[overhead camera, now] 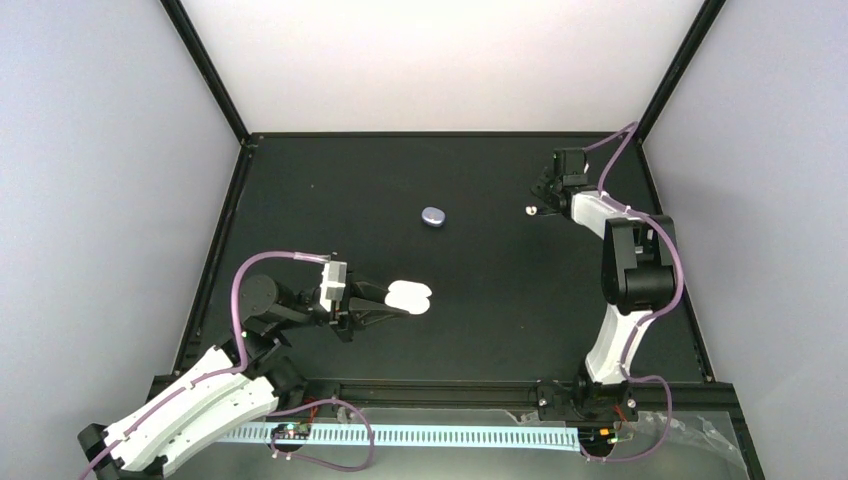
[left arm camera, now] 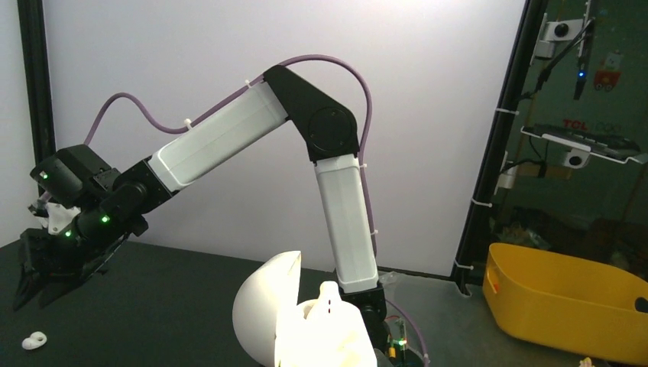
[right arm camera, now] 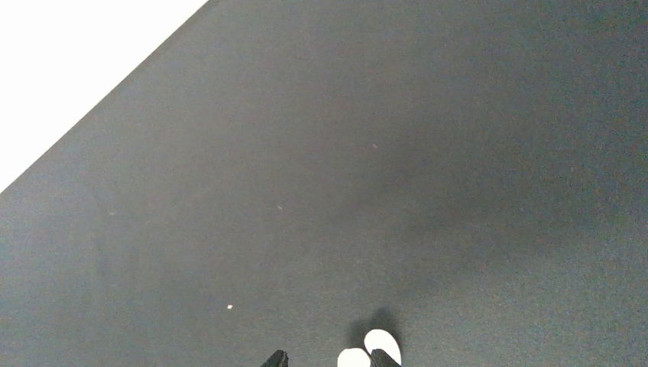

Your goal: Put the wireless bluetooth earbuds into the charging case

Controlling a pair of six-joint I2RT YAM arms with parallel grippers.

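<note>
The white charging case (overhead camera: pixel 408 298), lid open, is held by my left gripper (overhead camera: pixel 395 305), which is shut on it; it fills the lower middle of the left wrist view (left arm camera: pixel 260 313). My right gripper (overhead camera: pixel 540 200) hovers at the back right, fingers apart, over one small white earbud (right arm camera: pixel 382 344) lying on the black mat, seen at the bottom edge of the right wrist view between and under the fingertips. In the left wrist view it lies at lower left (left arm camera: pixel 34 341), below that gripper. It is not touched.
A small lavender rounded object (overhead camera: pixel 433 217) lies at the middle of the mat (overhead camera: pixel 350 190). The mat around it is clear, bounded by walls. A yellow bin (left arm camera: pixel 558 306) stands outside at right in the left wrist view.
</note>
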